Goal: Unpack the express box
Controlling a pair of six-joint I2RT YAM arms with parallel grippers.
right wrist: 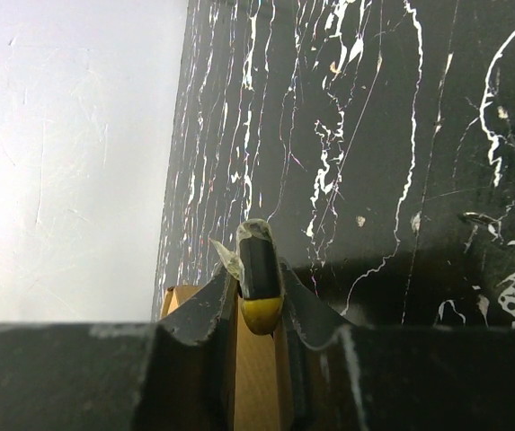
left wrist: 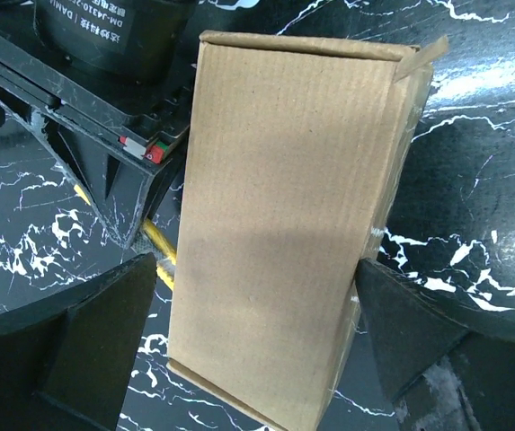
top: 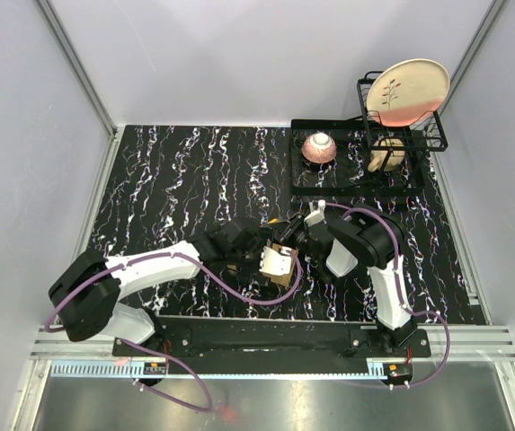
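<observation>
A brown cardboard box [left wrist: 275,180] stands out in the left wrist view. My left gripper is open with its fingers on either side of the box, the right-hand one overlapping its edge, though I cannot tell whether it presses. In the right wrist view my right gripper is shut on a yellow-and-black knife [right wrist: 259,265]. Part of the box shows below and behind those fingers. The left wrist view has a yellow piece of the knife [left wrist: 160,244] just left of the box. From the top, the arms hide most of the box [top: 283,277].
At the back right a black dish rack [top: 358,190] holds a pink bowl [top: 318,148], a plate [top: 407,92] and a beige item [top: 386,154]. The marbled table [top: 176,180] is clear at the back left.
</observation>
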